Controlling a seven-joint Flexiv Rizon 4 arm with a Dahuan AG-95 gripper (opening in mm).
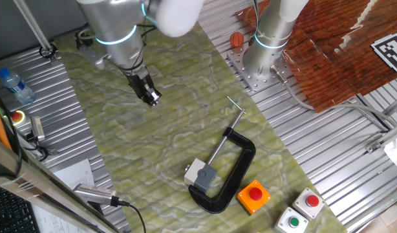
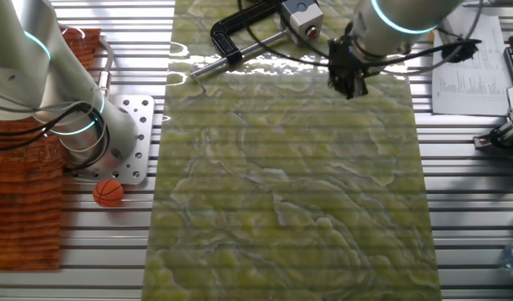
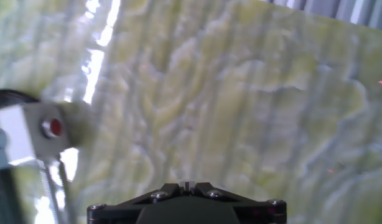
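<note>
My gripper (image 1: 153,101) hangs over the green marbled mat (image 1: 130,139), well apart from everything lying on it. The wrist view shows its fingertips (image 3: 187,187) meeting, with nothing between them. Near the mat's middle in exterior view 1 lies a black C-clamp (image 1: 240,169) with a long metal screw. A grey-and-white box (image 1: 200,173) sits within the clamp's frame. One face of that box (image 3: 35,127) carries a red button (image 3: 52,127), seen at the left of the wrist view.
Beside the clamp stand an orange box with a red button (image 1: 254,197), a white red-button box (image 1: 309,202) and a white green-button box (image 1: 292,221). A small basketball (image 1: 236,39) rests by my own arm's base (image 1: 258,61). Much of the mat is bare.
</note>
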